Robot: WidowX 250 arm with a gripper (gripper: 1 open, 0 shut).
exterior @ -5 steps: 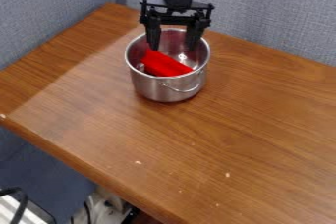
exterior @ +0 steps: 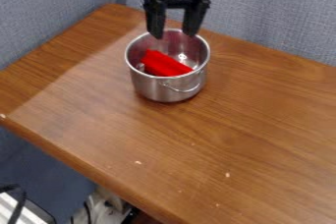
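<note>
A steel pot [exterior: 168, 87] with a wire handle stands near the upper middle of the wooden table. Inside it lies a red oblong object [exterior: 165, 65]. My black gripper [exterior: 175, 28] is above the back of the pot, its two fingers apart and nothing seen between them.
The wooden table [exterior: 237, 140] is clear to the right, left and front of the pot. Grey padded walls [exterior: 276, 22] border the back and left. Cables and a white part lie below the table's front left edge.
My gripper has risen from down at the pot to above its back rim, still open. The pot and red object look unmoved.
</note>
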